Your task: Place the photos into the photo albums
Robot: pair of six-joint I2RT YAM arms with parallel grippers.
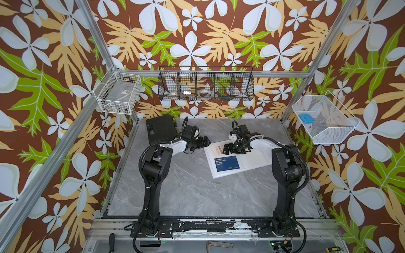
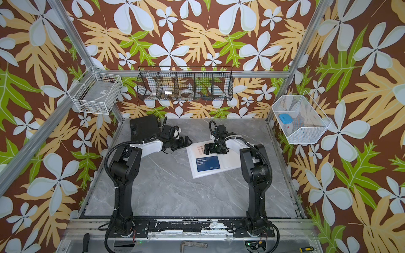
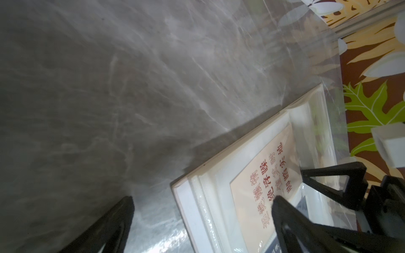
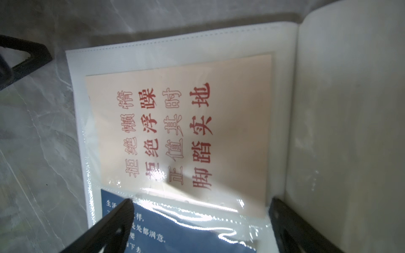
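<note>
The photo album [image 1: 257, 162] lies open and turned at a slant on the table. On its left page, two cards sit under clear plastic: a beige photo with red characters [image 4: 227, 139] and, below it, a dark blue photo [image 1: 227, 163]. The right page, pale and seemingly blank, is partly behind my right arm. Over the left page hovers my right gripper, open, holding nothing. Just off the album's left edge, my left gripper also stands open; its view shows the album corner between and beside its fingers.
A black box [image 1: 161, 129] rests on the table at back left. Wire baskets hang around: a white one [image 1: 122, 94] left, a black one [image 1: 205, 86] at the back, a white one [image 1: 324, 118] right. The front of the table is clear.
</note>
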